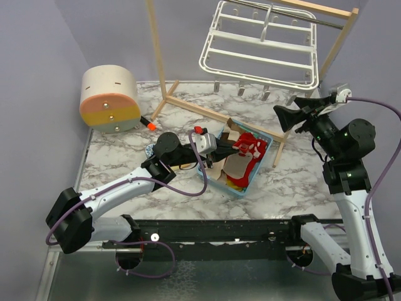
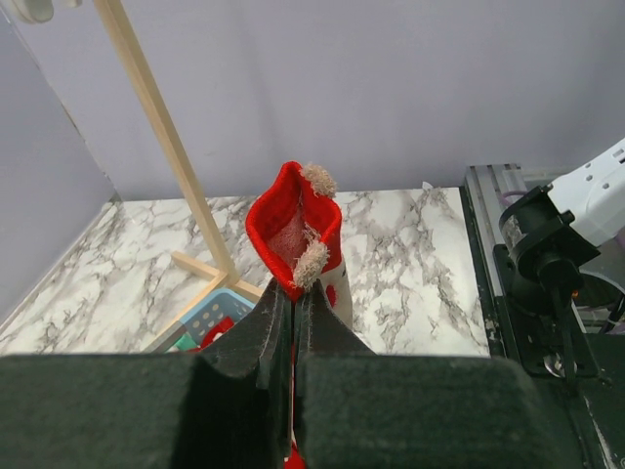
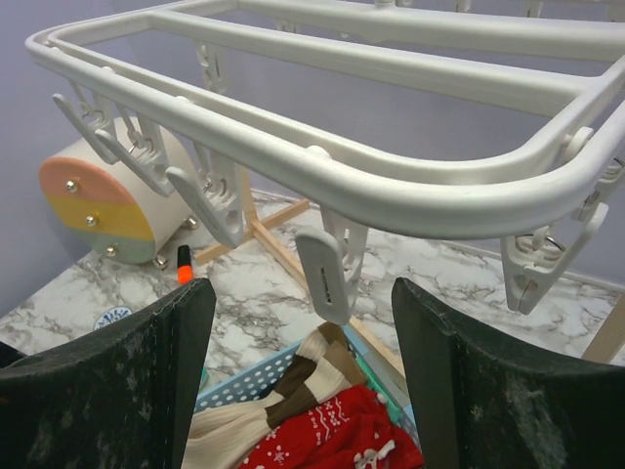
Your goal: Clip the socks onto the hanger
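My left gripper is shut on a red and white sock (image 2: 293, 225), gripping it near its open cuff. In the top view this sock (image 1: 243, 160) hangs over the blue basket (image 1: 222, 184). The white hanger (image 1: 260, 78) is up at the back, with several clips along its edge. My right gripper (image 1: 291, 113) stands open just in front of the hanger's right side. In the right wrist view a white clip (image 3: 327, 274) hangs between and beyond the open fingers, with nothing held.
More socks, brown-and-cream (image 3: 293, 391) and red (image 3: 332, 435), lie in the basket. The wooden stand (image 1: 200, 110) carries the hanger. A striped drum-shaped box (image 1: 109, 100) and an orange-and-black marker (image 1: 148, 123) are at the left. The marble table is bare at the front right.
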